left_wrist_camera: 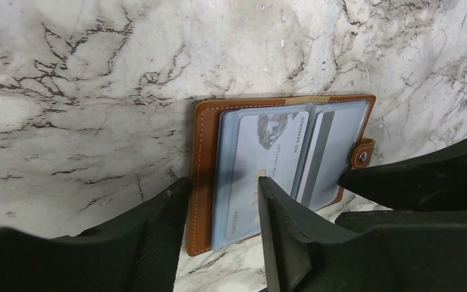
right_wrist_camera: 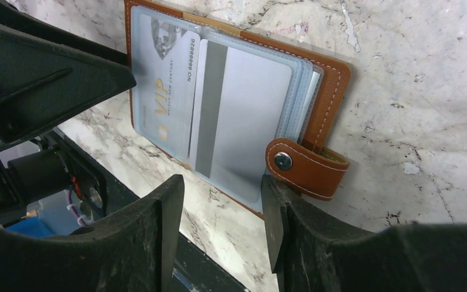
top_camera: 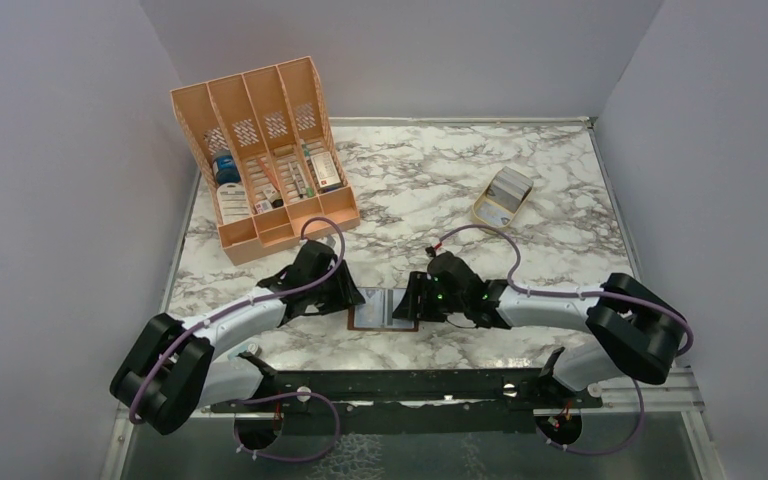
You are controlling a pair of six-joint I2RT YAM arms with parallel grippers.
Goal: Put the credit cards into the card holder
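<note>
The brown leather card holder (top_camera: 384, 326) lies open on the marble table between both grippers. In the left wrist view a VIP card (left_wrist_camera: 272, 159) shows in its left clear pocket, and a white card with a grey stripe shows in its right one. My left gripper is open across the holder's left edge, one finger (left_wrist_camera: 169, 210) outside it and the other above the VIP card. My right gripper is also open, with one fingertip (right_wrist_camera: 270, 188) at the striped card's near right corner beside the snap strap (right_wrist_camera: 309, 168). Contact is hard to tell.
At the back left stands a tan compartment organiser (top_camera: 237, 243) with bottles and boxes. A small yellowish box (top_camera: 480, 212) holding cards sits at the back right. The table's middle is clear marble.
</note>
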